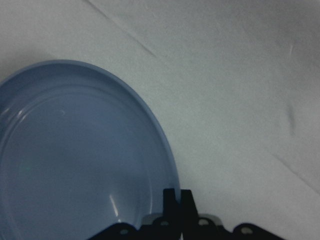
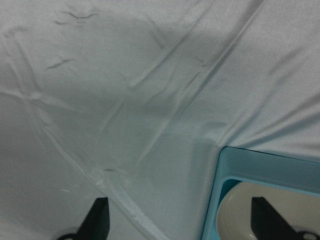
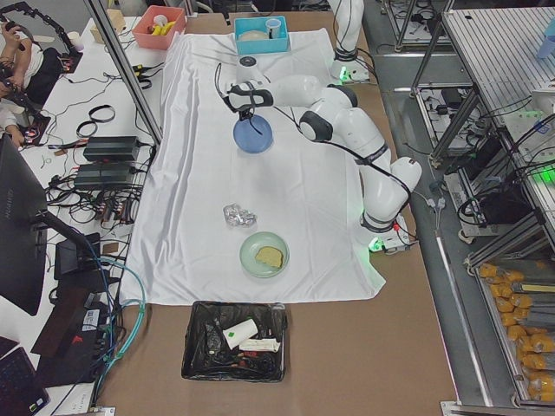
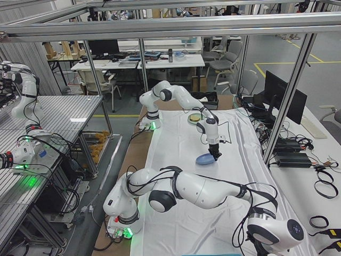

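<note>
A blue plate [image 3: 253, 139] is held tilted off the white cloth in the camera left view, with my left gripper [image 3: 244, 113] on its rim. In the left wrist view the gripper is shut on the rim of the blue plate [image 1: 75, 150]; the same plate [image 4: 204, 159] shows in the camera right view. A green plate [image 3: 249, 256] with a yellow slice [image 3: 269, 256] and crumpled foil [image 3: 238, 216] lie nearer. My right gripper is open above the cloth, beside a turquoise bin [image 2: 245, 162] holding a pale round dish [image 2: 240, 210].
A red bin [image 3: 173, 17] with yellow items stands at the back left. A black lined bin [image 3: 199, 355] sits beyond the cloth's near edge. The middle-left of the cloth is clear.
</note>
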